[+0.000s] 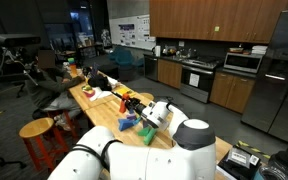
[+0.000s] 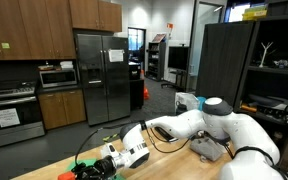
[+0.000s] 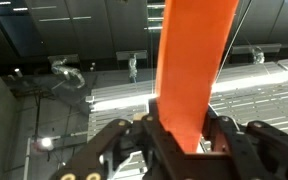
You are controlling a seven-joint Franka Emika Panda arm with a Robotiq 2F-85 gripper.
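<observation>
A long orange-red piece (image 3: pixel 192 65) stands between the dark fingers of my gripper in the wrist view, and the fingers are shut on it. Ceiling lights and ducts fill the background there, so the camera looks upward. In exterior view 1 the gripper (image 1: pixel 122 96) is over the wooden table, with the red piece (image 1: pixel 122 106) at its end. Exterior view 2 shows the gripper (image 2: pixel 87 171) at the lower edge of the picture, a red patch (image 2: pixel 67 177) beside it. The piece's full shape cannot be made out.
A blue item (image 1: pixel 125 124) and a green item (image 1: pixel 147 135) lie on the table near the arm. Other small coloured things are on the table's far part. Wooden stools (image 1: pixel 36 128) stand at its left side. The right-hand tabletop (image 2: pixel 169 160) looks mostly clear.
</observation>
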